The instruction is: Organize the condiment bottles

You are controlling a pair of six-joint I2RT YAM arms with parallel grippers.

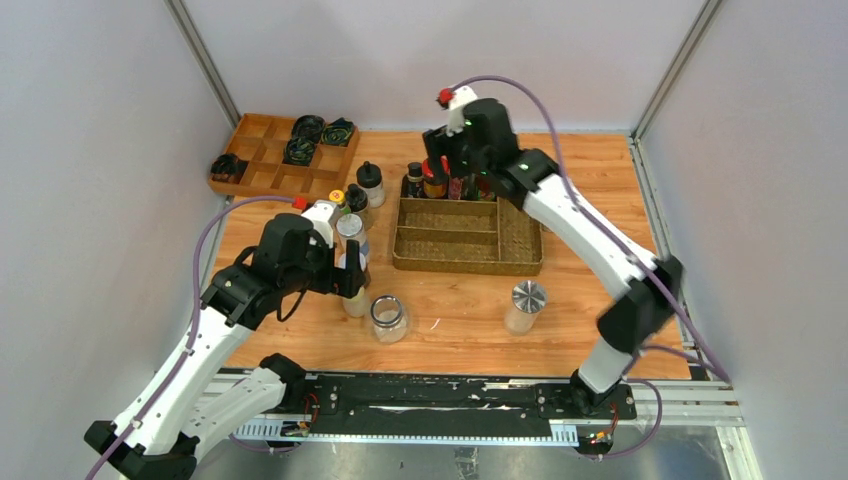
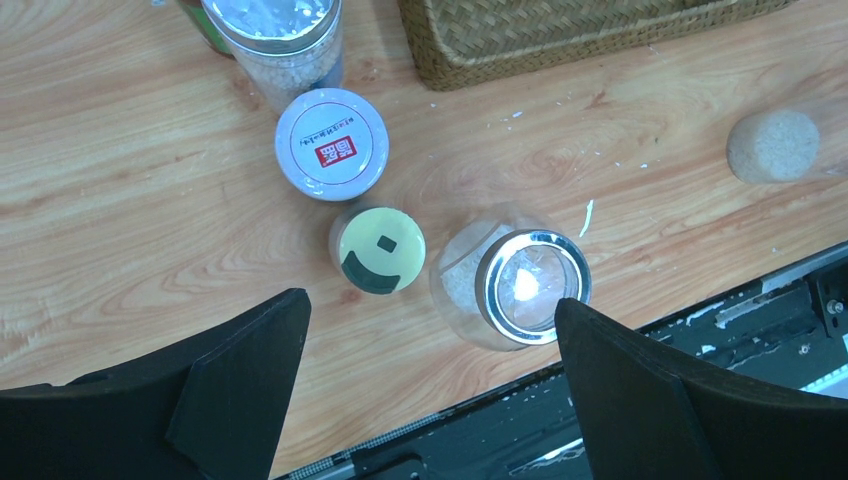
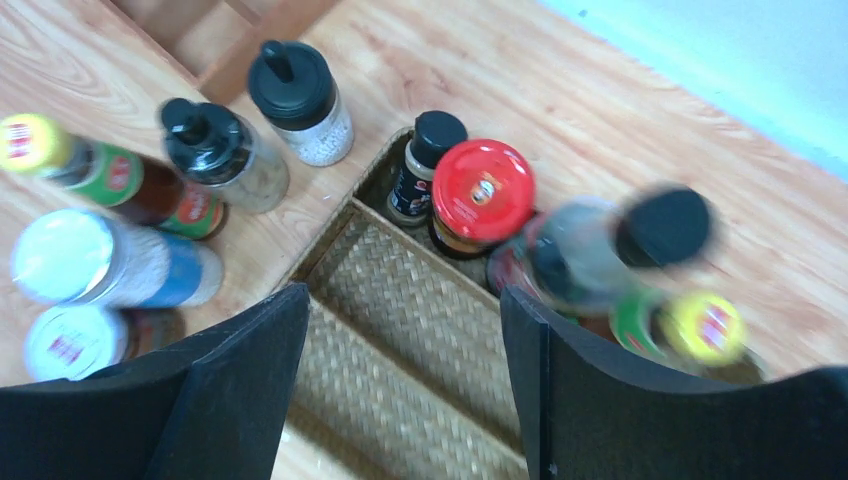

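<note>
A woven basket [image 1: 446,240] with dividers holds several bottles in its back compartment, among them a black-capped bottle [image 3: 410,180] and a red-lidded jar [image 3: 483,190]. My right gripper is open and empty above it. Loose bottles stand left of the basket: a black-capped shaker [image 1: 369,183], a yellow-capped bottle [image 3: 120,180] and a blue-label jar [image 3: 150,262]. My left gripper stands open over a green-lidded bottle [image 2: 382,250] and a glass jar [image 2: 510,285], holding nothing. A steel-capped shaker [image 1: 525,306] stands at front right.
A wooden compartment tray [image 1: 270,182] with dark coiled items sits at back left. The table [image 1: 600,185] is bare between basket and front edge, apart from the glass jar and steel-capped shaker there.
</note>
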